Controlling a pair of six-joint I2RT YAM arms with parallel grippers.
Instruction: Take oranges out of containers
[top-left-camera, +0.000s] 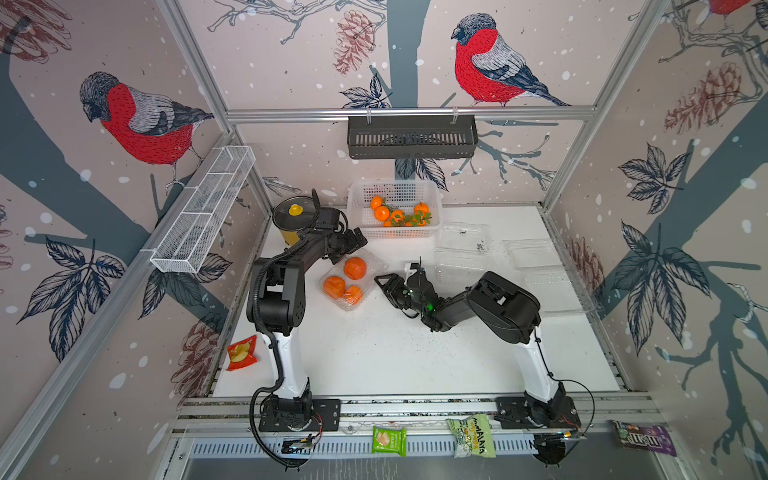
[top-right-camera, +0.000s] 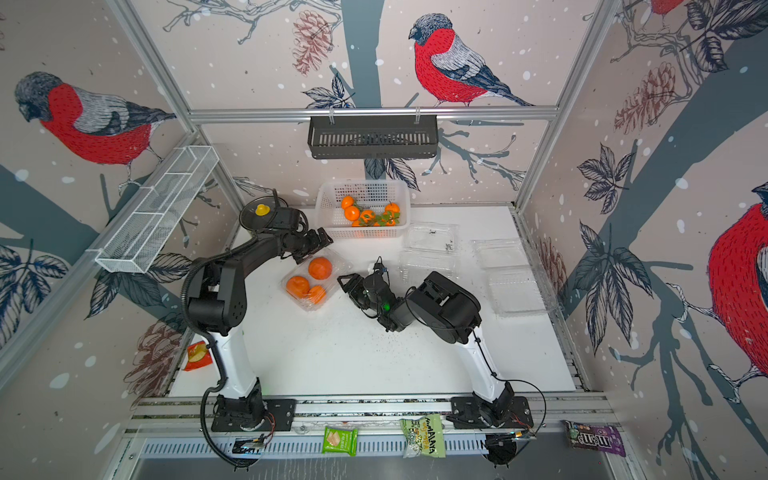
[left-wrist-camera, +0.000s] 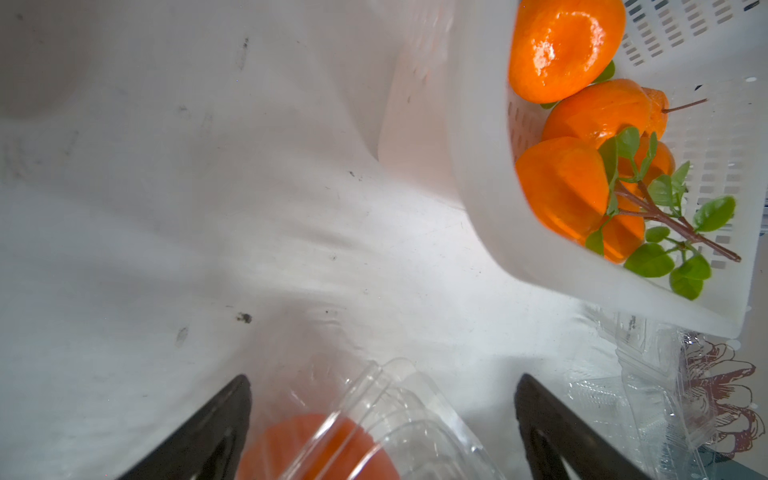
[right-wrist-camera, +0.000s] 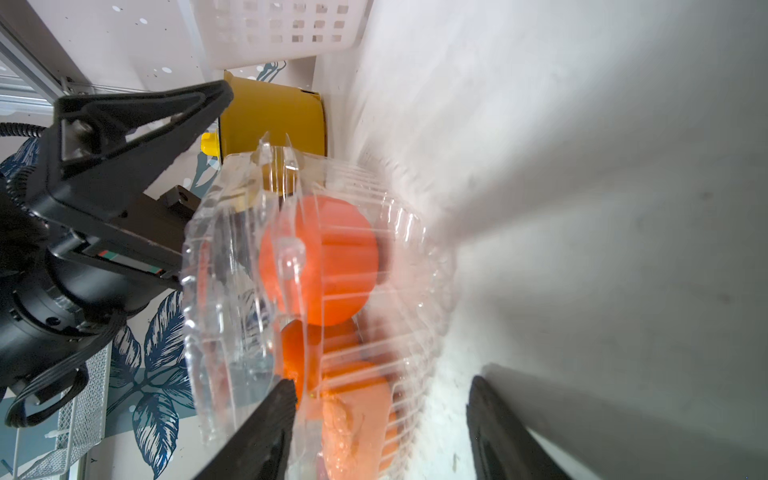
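A clear plastic container (top-left-camera: 373, 262) with 3 oranges (top-left-camera: 353, 268) lies on the white table between my arms. Its oranges (right-wrist-camera: 329, 260) show through the ribbed walls in the right wrist view. My right gripper is at its right side, shut on the container, whose near part lies between the two fingers. At the far-left side, my left gripper stands open, with the clear edge and an orange (left-wrist-camera: 320, 448) visible between and below its fingers. Whether it touches the plastic cannot be told.
A white basket (top-left-camera: 352, 209) of orange fruit with leafy twigs stands behind the container. To its left is a yellow pot (right-wrist-camera: 272, 116). Empty clear containers (top-left-camera: 462, 237) lie at the right back. Bare table spreads in front; a red packet (top-left-camera: 241, 353) lies at left.
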